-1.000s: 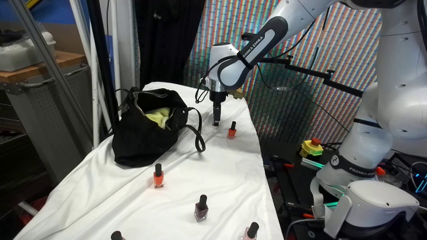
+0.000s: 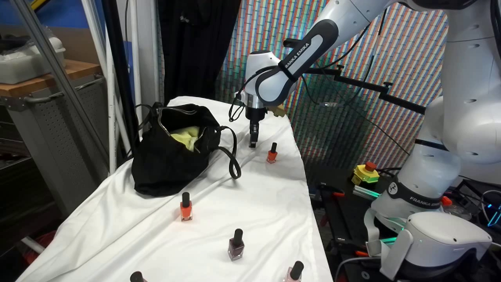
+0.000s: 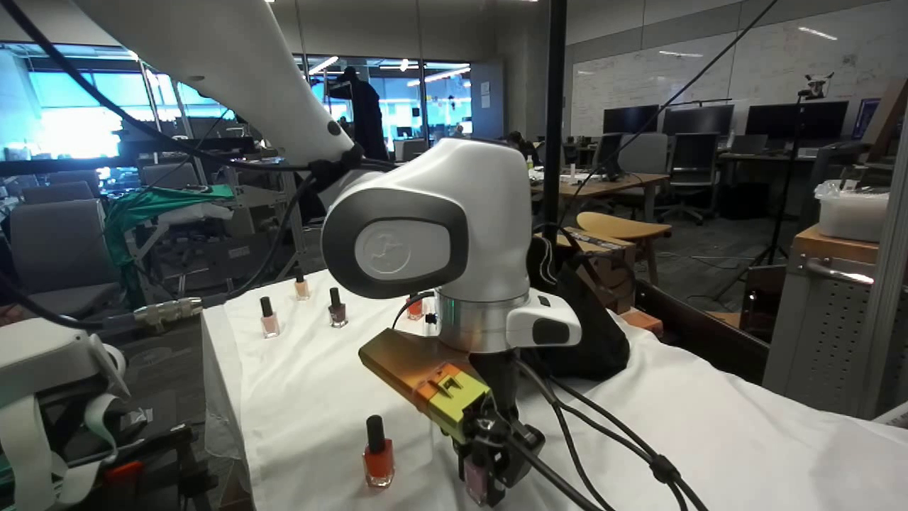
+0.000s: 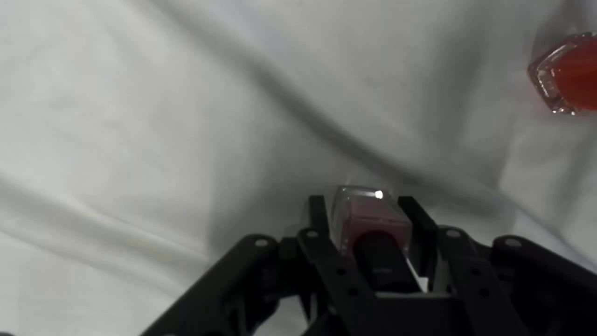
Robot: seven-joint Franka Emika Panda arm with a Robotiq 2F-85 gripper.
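My gripper is low over the white cloth, its fingers on either side of a small mauve-pink nail polish bottle (image 4: 376, 210) with a black cap. The cap points back between the fingers. A narrow gap seems to show along the left finger (image 4: 318, 213); whether both fingers press the glass I cannot tell. In exterior view 2 the mauve bottle (image 3: 474, 481) shows at the fingertips, partly hidden. Beside it stands an orange-red bottle (image 3: 379, 464), upright. In exterior view 1 the gripper (image 2: 253, 141) is behind that red bottle (image 2: 272, 154).
A black bag (image 2: 171, 159), open at the top with yellow cloth (image 2: 188, 137) inside, sits left on the table. Nearer the camera stand another orange-red bottle (image 2: 186, 211), a dark plum one (image 2: 236, 248) and a pale pink one (image 2: 293, 275). Bare cloth lies between.
The gripper has barely shifted at its fingertips in exterior view 1. Bag and standing bottles are unmoved.
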